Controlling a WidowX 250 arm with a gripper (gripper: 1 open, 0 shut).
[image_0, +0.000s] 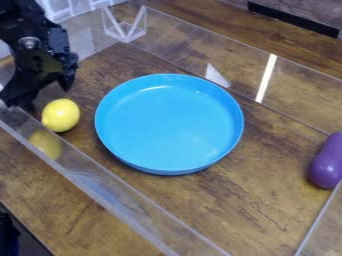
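My gripper (38, 88) is at the upper left, dark and open, its fingers pointing down just above and left of a yellow lemon-like object (60, 115) on the wooden floor of the enclosure. Nothing shows between the fingers. A blue round plate (168, 125) lies in the middle, right of the yellow object. A purple eggplant-like object (329, 160) lies at the far right.
Clear plastic walls (114, 200) border the wooden surface. A small clear plastic corner bracket sits at the top. Bare wood (241, 200) lies below and right of the plate.
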